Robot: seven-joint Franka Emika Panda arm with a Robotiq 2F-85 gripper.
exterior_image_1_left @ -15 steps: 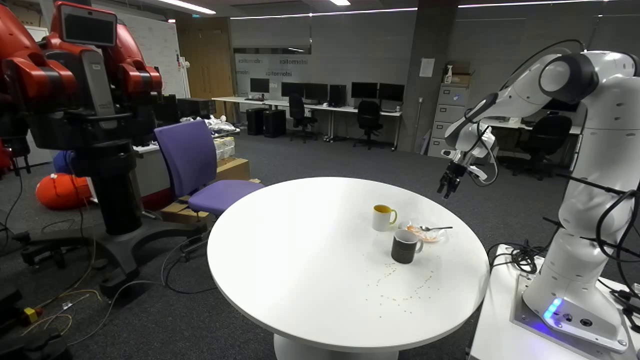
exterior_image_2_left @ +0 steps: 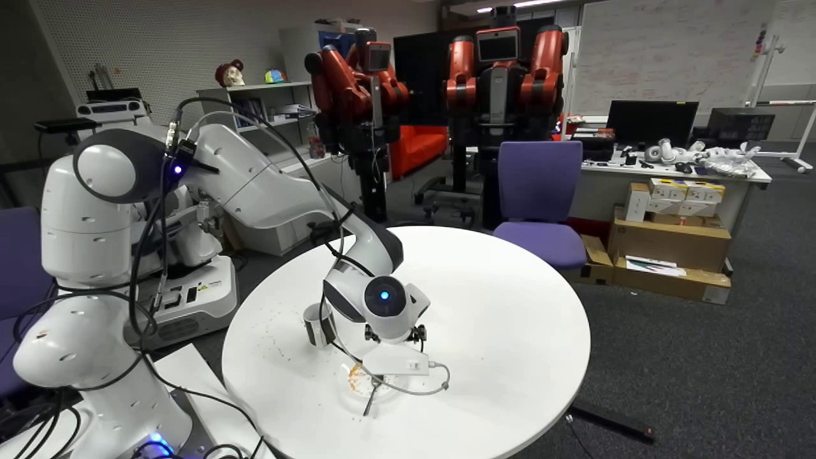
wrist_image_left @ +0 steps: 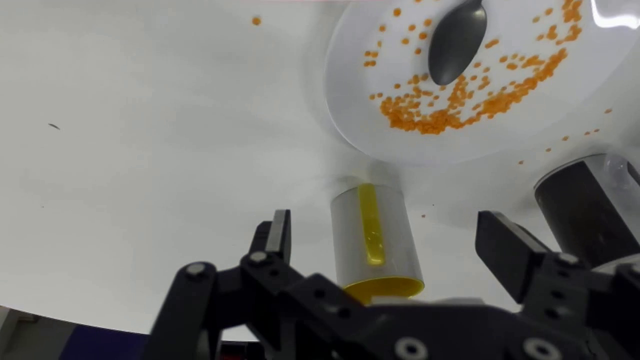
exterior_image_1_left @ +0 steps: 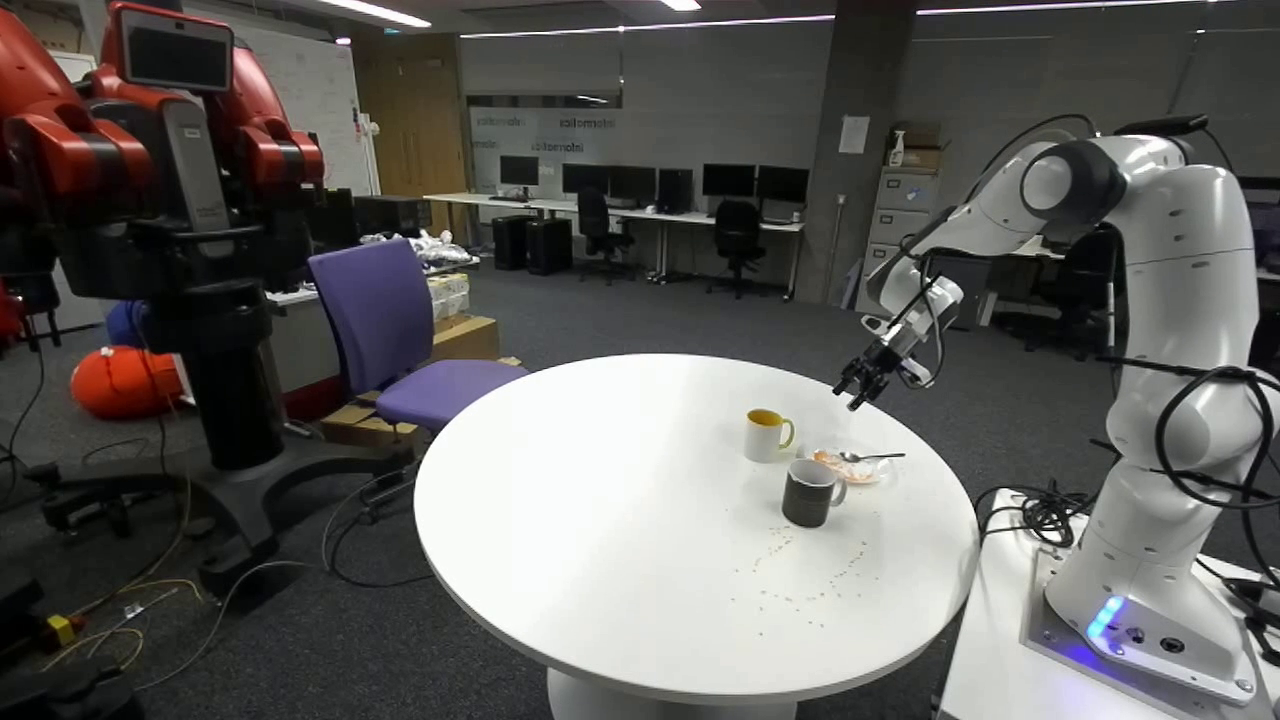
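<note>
Above the right part of the table, my gripper (exterior_image_1_left: pixel 849 392) stands open and empty, higher than the mugs and apart from them. A white mug with a yellow inside and yellow handle (wrist_image_left: pixel 346 237) appears between the spread fingers in the wrist view, farther down on the table. The black-and-white mug (exterior_image_1_left: pixel 806 494) stands nearer the front, beside a clear plate (wrist_image_left: pixel 354 114). Orange bits (wrist_image_left: pixel 438 120) and a dark spoon (wrist_image_left: pixel 459 42) lie in the plate. In exterior view 2 the arm hides the white mug and the fingertips.
Small crumbs (exterior_image_1_left: pixel 786 596) are scattered over the white round table (exterior_image_1_left: pixel 576 504) in front of the black-and-white mug. The table's left half is bare. A purple chair (exterior_image_1_left: pixel 384 318) stands by its far left edge.
My arm has reached forward and left over the table, and the gripper is now tilted more toward the mugs. The mugs, plate and spoon have stayed in place.
</note>
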